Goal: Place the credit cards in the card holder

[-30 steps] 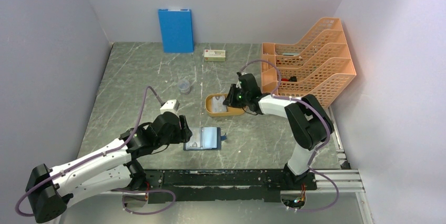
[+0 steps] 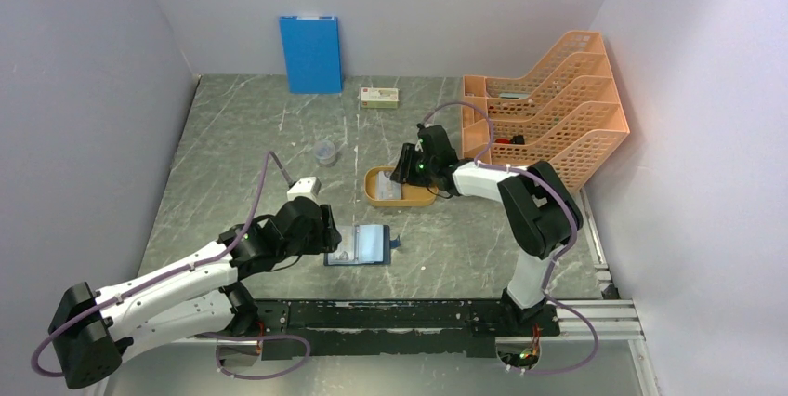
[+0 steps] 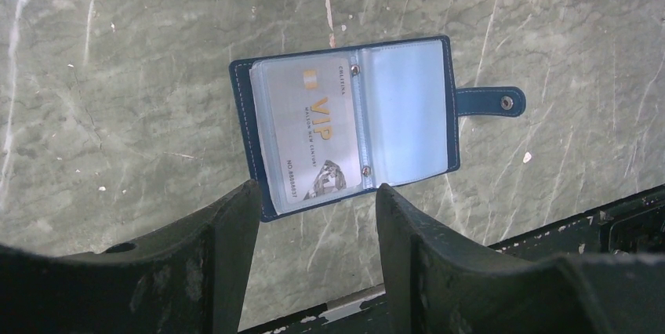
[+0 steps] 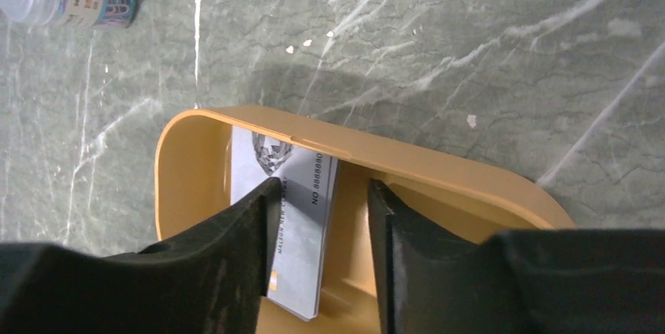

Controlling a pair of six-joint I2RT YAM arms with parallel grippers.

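Note:
The blue card holder (image 3: 416,110) lies unfolded on the table, its strap out to the right. One silver VIP card (image 3: 314,126) shows in its left clear sleeve; the right page looks pale and empty. Beside and above the holder hovers my left gripper, open, nothing between its fingers. An orange tray (image 4: 176,161) holds silver cards (image 4: 302,228), apparently stacked, at its left end. Over the tray my right gripper is open. Its left finger (image 4: 263,208) covers part of the top card, and the right one is past the card's long edge.
A small clear tub (image 2: 325,152) stands behind and left of the tray. Farther back are a small box (image 2: 379,98) and a blue panel (image 2: 311,54). An orange file rack (image 2: 548,108) fills the back right. The left part of the table is bare.
The cards sit slightly differently now. My left arm has barely moved.

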